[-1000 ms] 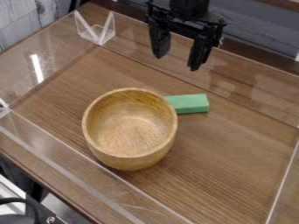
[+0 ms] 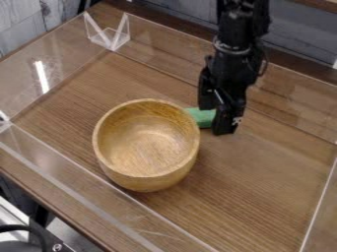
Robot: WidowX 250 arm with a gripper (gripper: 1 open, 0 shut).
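My black gripper [image 2: 224, 106] hangs from the top centre of the camera view, lowered over a small green block [image 2: 202, 116] on the wooden table [image 2: 263, 187]. Its fingers point down at the block's right side and stand open; whether they touch the block is unclear. The block lies just behind a large yellowish bowl [image 2: 145, 149], partly hidden by the gripper.
A clear plastic container [image 2: 110, 31] stands at the back left. Black cables [image 2: 27, 236] lie at the lower left edge. The right and front of the table are clear.
The gripper has moved down from high at the back to the green block, which now shows less behind it. The bowl has not visibly moved.
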